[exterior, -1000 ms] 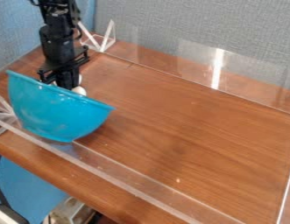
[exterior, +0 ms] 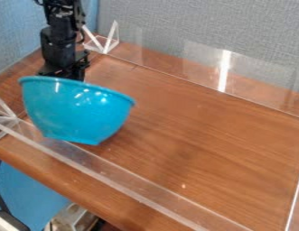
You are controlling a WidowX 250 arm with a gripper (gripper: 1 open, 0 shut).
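A glossy cyan bowl (exterior: 77, 113) sits tilted at the left front of the wooden table, its opening turned up and away. Behind its rim, at the upper left, is my black arm with its gripper (exterior: 65, 70), the lower end mostly hidden by the bowl, so whether it holds anything cannot be seen.
The wooden table (exterior: 206, 135) is clear across its middle and right. Transparent edge panels run along the back and front left, with white brackets (exterior: 101, 43) at the corners. Grey and blue walls stand behind.
The bowl has shifted a little to the right and turned, its rim now more level. The white piece seen behind it earlier is now hidden.
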